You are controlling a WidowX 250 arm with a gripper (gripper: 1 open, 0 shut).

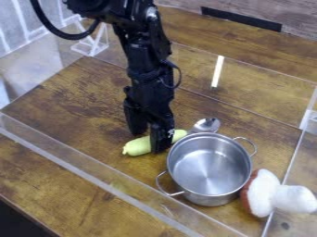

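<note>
My black gripper (148, 133) is low over the wooden table, its open fingers down at a pale green elongated object (139, 146) that lies just left of a steel pot (206, 171). The fingers hide part of the green object. A spoon (209, 124) lies behind the pot, its handle mostly hidden.
A red-and-white object (287, 198) sits right of the pot near the front right. The table (69, 106) is otherwise clear to the left and behind. Clear plastic edging runs along the left and front.
</note>
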